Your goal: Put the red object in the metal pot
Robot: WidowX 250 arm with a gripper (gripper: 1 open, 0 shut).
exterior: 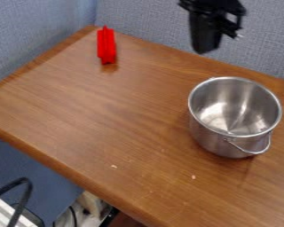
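The red object (106,45) stands near the back left edge of the wooden table. A shiny metal pot (223,140) with a thin wire handle is at the right, and the inside that shows looks empty. High at the back, above and behind the pot, hangs my dark gripper (206,46), well to the right of the red object and apart from both things. It is blurred and dark, so I cannot make out its fingers or whether they are open.
Bare wooden table (97,115) fills the middle and front. Blue-grey walls (145,16) close off the left and back. Cables (20,191) and equipment lie below the front left edge.
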